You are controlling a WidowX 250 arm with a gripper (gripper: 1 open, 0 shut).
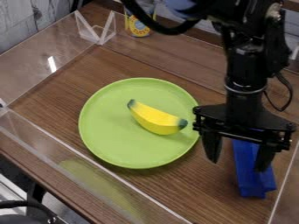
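My black gripper (243,140) is open on the right, low over a blue object (253,182) that lies on the wooden table, partly hidden under the gripper. A green plate (117,144) holds a yellow toy banana (156,117), left of the gripper.
A yellow can (140,24) stands at the back. Bare wood (59,70) is free at the upper left and behind the plate. Clear plastic walls edge the left and near left.
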